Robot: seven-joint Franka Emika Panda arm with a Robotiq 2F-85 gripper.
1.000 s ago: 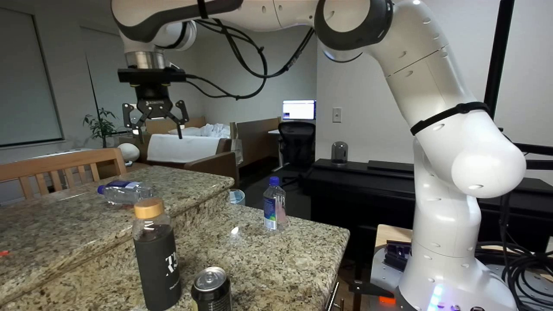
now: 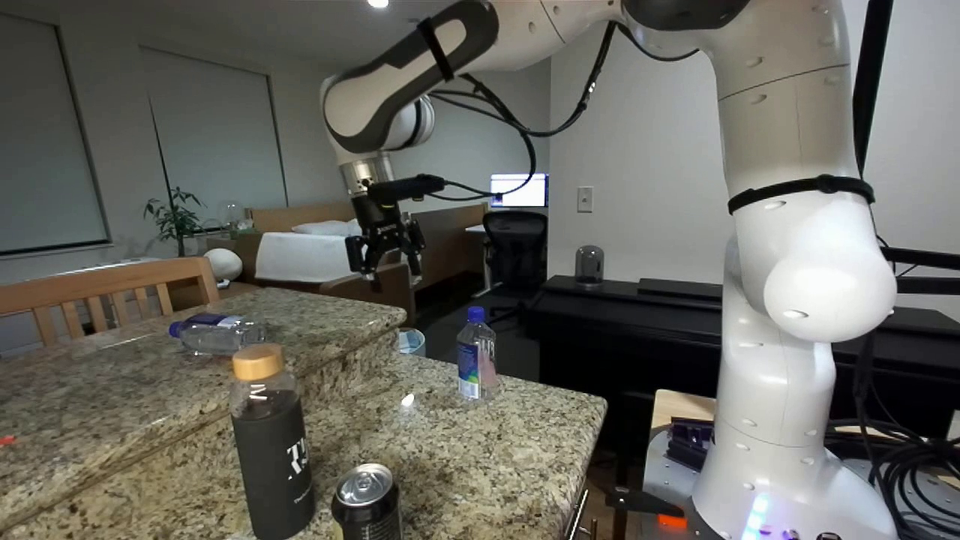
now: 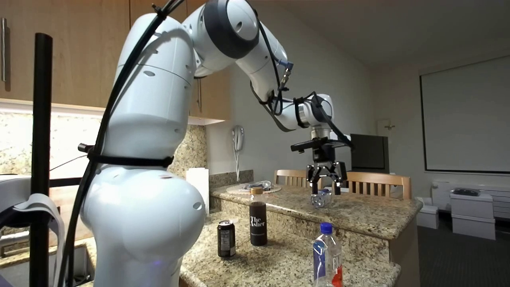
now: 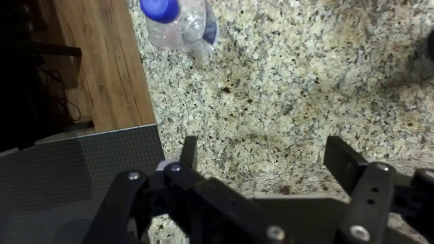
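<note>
My gripper point(image 2: 388, 268) hangs in the air above the counter, open, with nothing between its fingers. A clear bottle with a blue cap point(image 2: 476, 355) stands upright on the lower counter; in the wrist view that capped bottle point(image 4: 179, 24) shows at the top, clear of the fingers. Another clear bottle point(image 2: 219, 334) lies on its side on the raised ledge. On the lower counter, a dark bottle with a tan lid point(image 3: 258, 217) stands upright beside a black can point(image 3: 226, 238).
A step of granite separates the lower counter point(image 2: 531, 427) from the raised ledge point(image 2: 81, 396). Wooden chairs point(image 3: 377, 184) stand behind the ledge. Bare counter surface lies between the upright clear bottle and the can.
In exterior view 1 the arm has drawn back toward its base, carrying the gripper right and lower in the picture, and the gripper has turned. The bottles and can have stayed put.
</note>
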